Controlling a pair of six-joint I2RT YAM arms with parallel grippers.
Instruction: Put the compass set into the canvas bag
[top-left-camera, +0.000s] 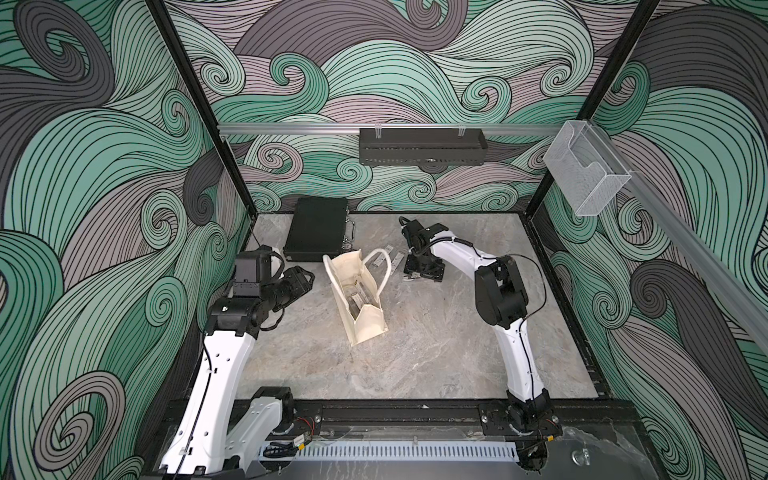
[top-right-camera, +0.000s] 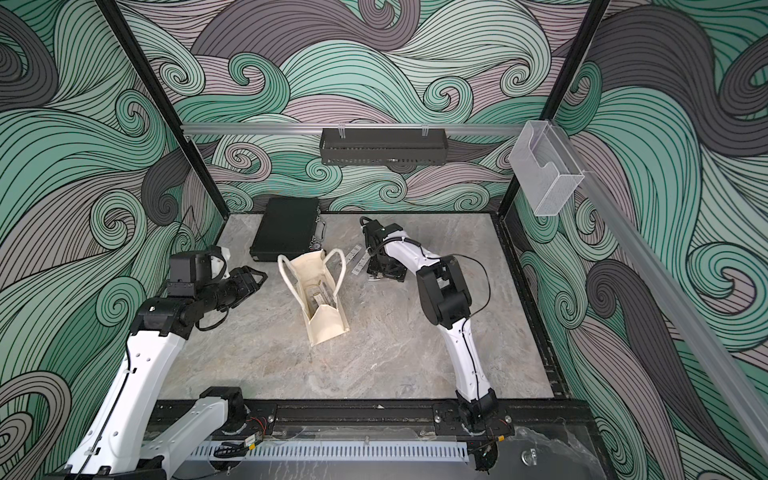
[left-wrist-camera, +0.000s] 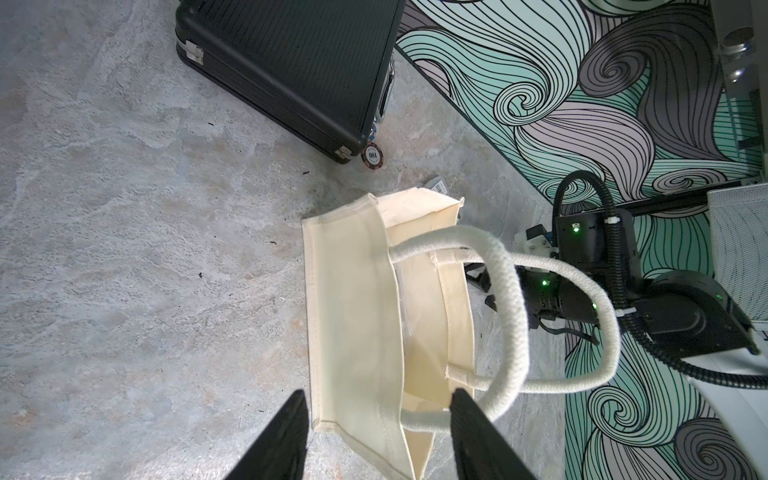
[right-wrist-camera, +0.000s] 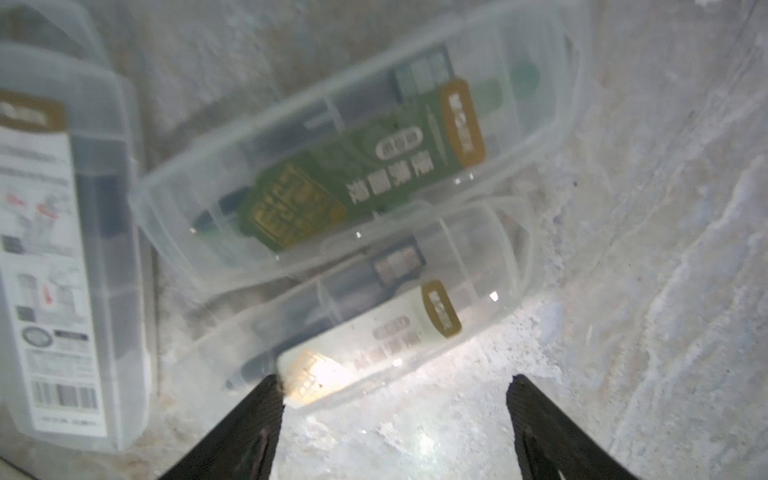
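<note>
In the right wrist view two clear plastic compass sets lie side by side: one with a green label, one with a pale label. A third clear box with a white printed label is at the left edge. My right gripper is open close above the pale-labelled set, with nothing held. The cream canvas bag stands left of it, its mouth open and some clear boxes inside. My left gripper hangs open over the bag's near end in its wrist view, empty.
A black case lies at the back left of the table, with a poker chip beside it. The bag's rope handles stick up. The table's front and right are clear.
</note>
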